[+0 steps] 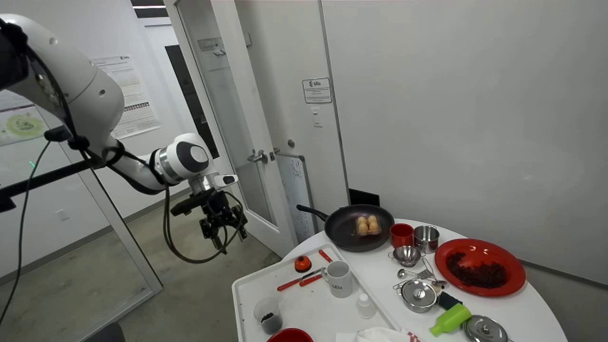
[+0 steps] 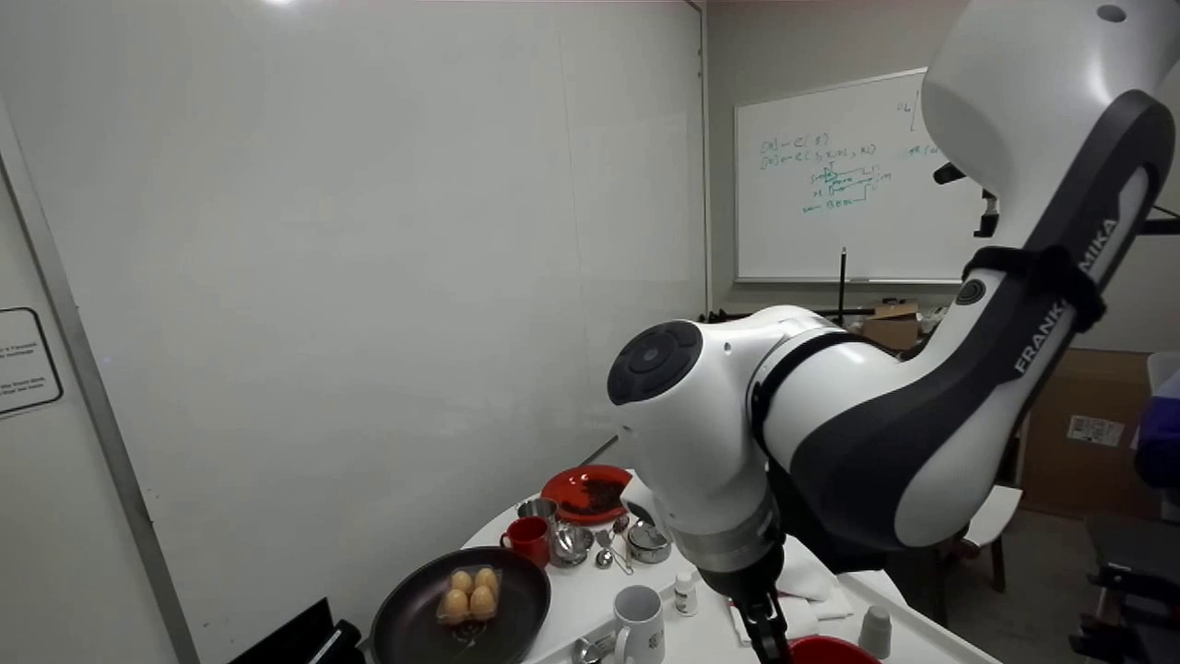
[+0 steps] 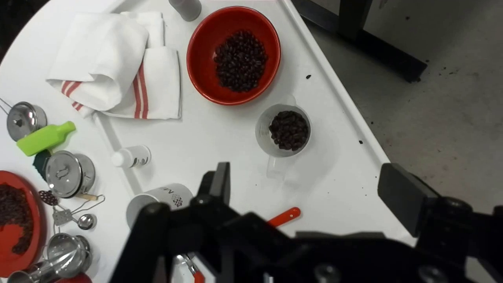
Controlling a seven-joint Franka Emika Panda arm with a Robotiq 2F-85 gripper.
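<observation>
My gripper is open, its two black fingers wide apart with nothing held between them. Exterior view 1 has the gripper in the air left of the white tray. Within the wrist view, a clear measuring cup with dark beans in it stands upright on the tray, ahead of the fingers. A red bowl, also partly filled with dark beans, sits beyond the cup. The cup shows at the tray's near left in exterior view 1, where the bowl is cut off by the lower edge.
The tray also bears a white mug, a small white bottle, red-handled utensils and an orange-red round object. A folded towel lies near the bowl. Behind are a pan with eggs and a red plate.
</observation>
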